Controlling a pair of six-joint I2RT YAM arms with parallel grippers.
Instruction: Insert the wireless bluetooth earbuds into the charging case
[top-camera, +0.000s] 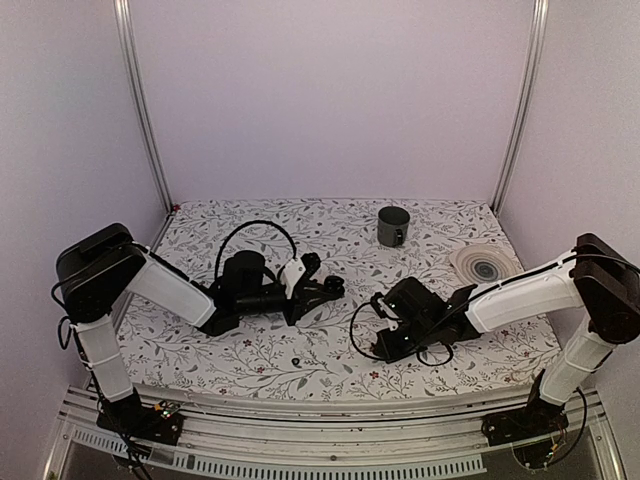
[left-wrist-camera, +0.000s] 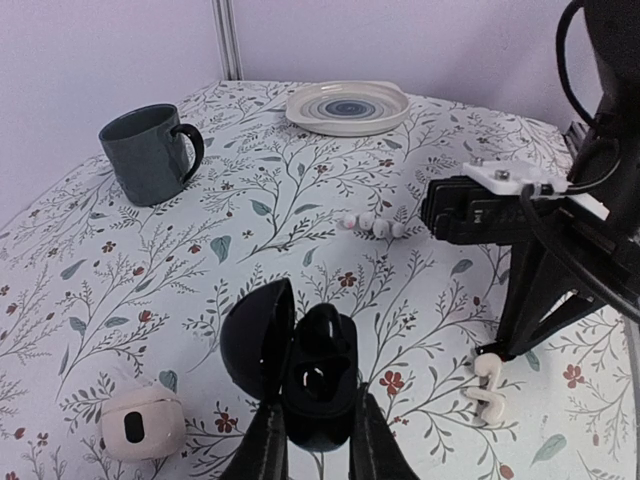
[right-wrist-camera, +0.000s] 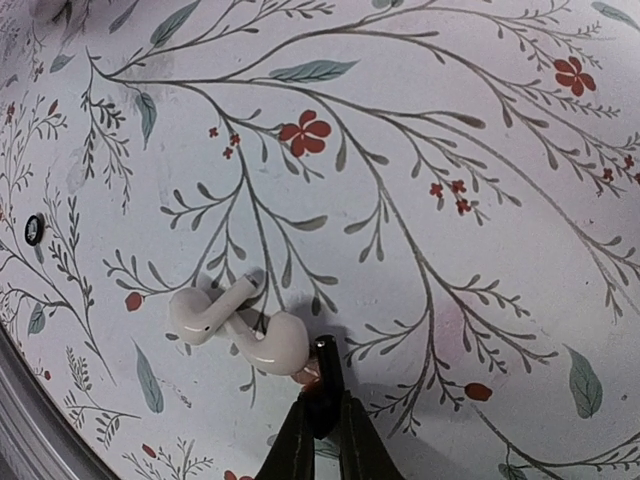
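In the left wrist view an open black charging case (left-wrist-camera: 259, 338) is held up by my left gripper, shut on it; one slot area faces the camera. My right gripper is low over the table, its fingertips at a dark slim piece, which may be a black earbud (right-wrist-camera: 328, 367), beside two white earbuds (right-wrist-camera: 273, 343) lying on the table; whether it has closed on that piece I cannot tell.
A dark mug (top-camera: 392, 225) stands at the back, a plate (top-camera: 463, 257) at the right. A white case (left-wrist-camera: 142, 428) lies at lower left of the left wrist view. A small dark ring (right-wrist-camera: 34, 229) lies on the table.
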